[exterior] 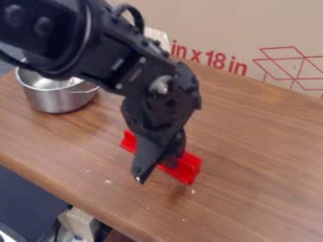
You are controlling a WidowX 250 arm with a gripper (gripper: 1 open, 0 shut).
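Note:
The black gripper (158, 165) reaches down from the upper left over a red elongated object (183, 165) near the middle of the wooden table. Its fingers overlap the red object, which shows on both sides behind them. Whether the fingers are closed on it I cannot tell.
A steel pot (53, 95) stands at the back left, partly behind the arm. A printed board (265, 38) lines the back. The right side of the wooden table (259, 161) is clear. The table's edge runs along the lower left, with a dark area beyond.

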